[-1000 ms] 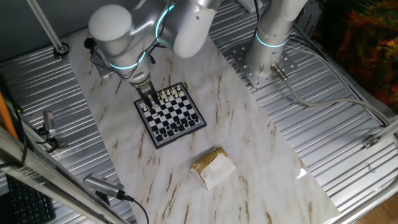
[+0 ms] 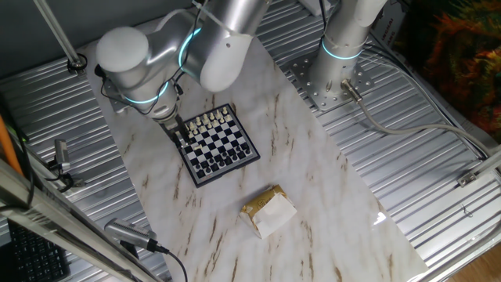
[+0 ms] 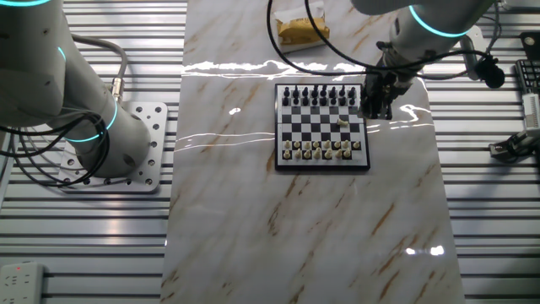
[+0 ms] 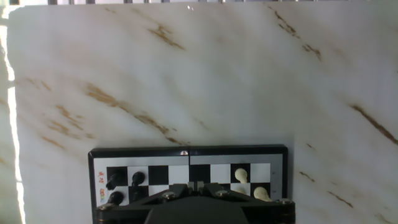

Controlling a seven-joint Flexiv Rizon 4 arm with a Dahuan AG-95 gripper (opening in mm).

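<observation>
A small chessboard with a black rim [image 3: 322,168] lies on the marble table. Black pieces [image 3: 319,95] stand along one side and white pieces [image 3: 317,150] along the other. One white piece [image 3: 342,122] is out on the middle squares and looks tipped over. My gripper [image 2: 177,143] is low at the board's edge in exterior view 1. From the wrist, the gripper covers the lower middle of the board, its fingertips together. Nothing can be made out between them. Squares behind the gripper are hidden.
A gold and white packet [image 2: 268,211] rests on the table apart from the board. Bare marble [image 3: 253,228] spreads widely on the white pieces' side. Black cables [image 3: 363,64] hang from the arm. The robot base [image 2: 334,74] stands beside the table.
In exterior view 1 the arm and gripper have shifted left and slightly down, from over the board toward its left edge. The board and the packet have stayed put.
</observation>
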